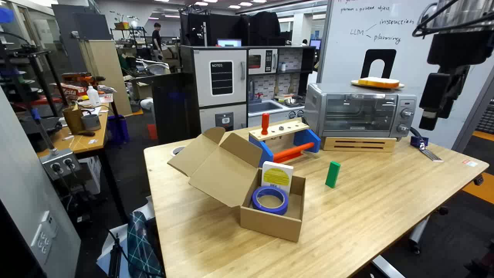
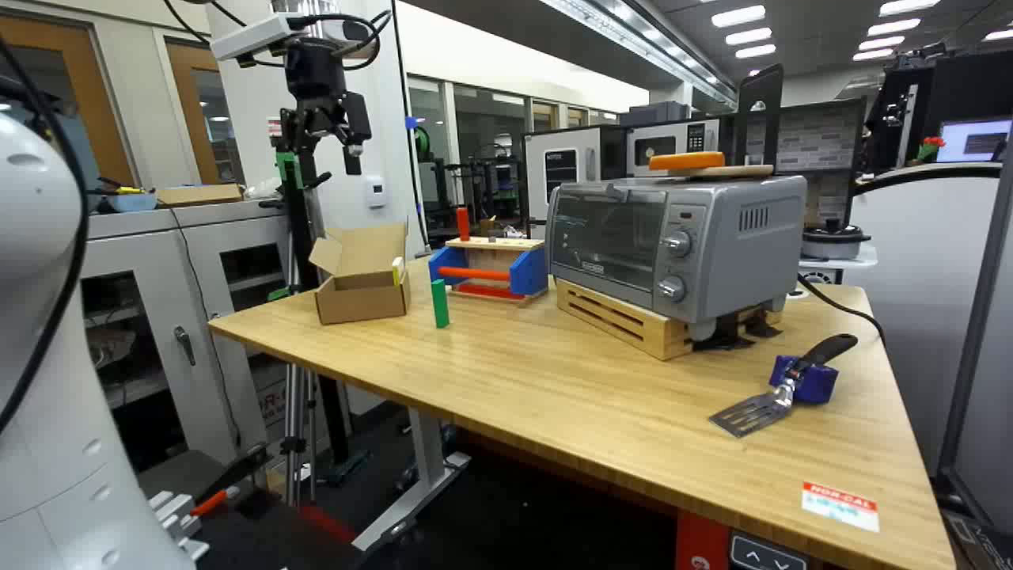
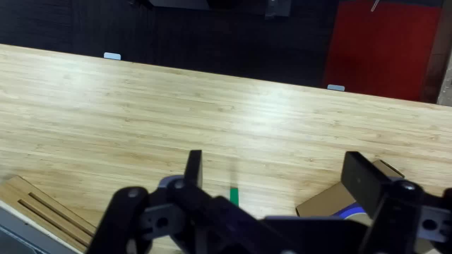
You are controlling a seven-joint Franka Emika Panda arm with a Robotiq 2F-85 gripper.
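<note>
My gripper is open and empty, held high above the table with its fingers wide apart in the wrist view. Upright on the table stands a green block [image 1: 332, 174], its end partly covered by my gripper in the wrist view. Left of that block in exterior view 1 is an open cardboard box [image 1: 273, 224], flaps folded back. Inside it are a roll of blue tape [image 1: 257, 204] and a white packet with a yellow label [image 1: 276, 176]. Behind them sits a toy workbench [image 1: 312, 140] with blue sides, a red bar and a red peg.
A toaster oven [image 1: 361, 113] rests on a slatted wooden stand [image 1: 359, 144], with a plate [image 1: 354, 83] and bread-like piece [image 1: 384, 82] on top. A spatula [image 2: 760, 410] lies in a blue holder [image 2: 814, 381]. The table's front [image 2: 570, 418] is clear.
</note>
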